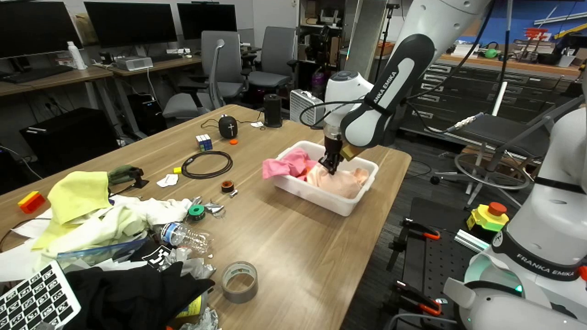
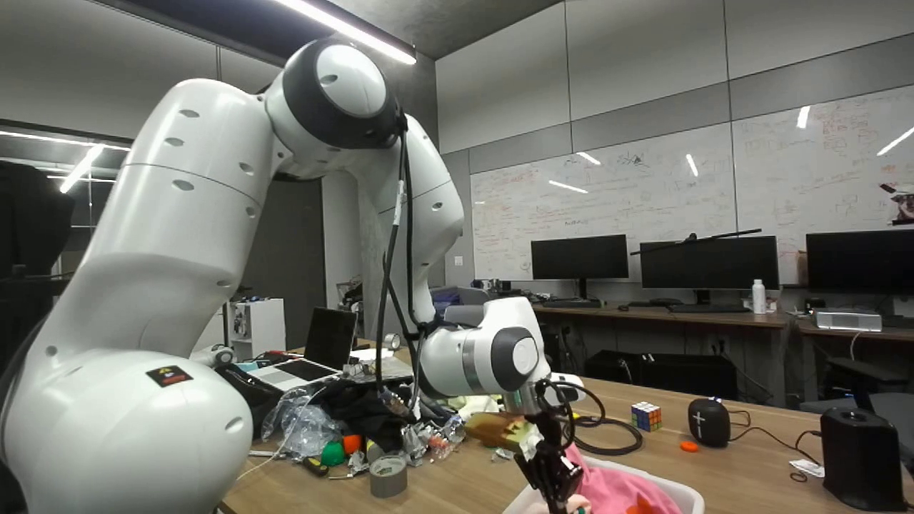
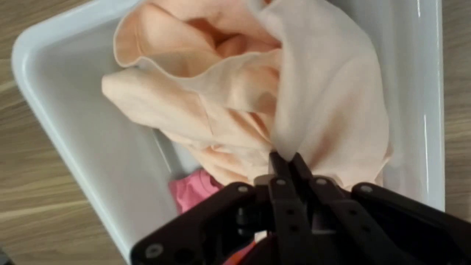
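Note:
My gripper is shut on a fold of the peach cloth (image 3: 335, 97), which bunches up towards the fingertips in the wrist view. Much of that cloth (image 1: 336, 182) still lies in the white bin (image 1: 314, 201), at the end nearer the robot's base. A pink cloth (image 1: 291, 163) fills the other end and hangs a little over the rim; only a corner of the pink cloth (image 3: 194, 190) shows in the wrist view. From the second exterior view, the gripper (image 2: 553, 492) is over the bin and the cloth at its tips is partly cut off.
A heap of cloths, a bottle (image 1: 184, 235) and wrappers covers the table's left side, with a tape roll (image 1: 240, 282) in front. A black cable coil (image 1: 207, 165), puzzle cube (image 1: 204, 143) and speaker (image 1: 228, 127) stand farther back. Bare tabletop lies left of the bin.

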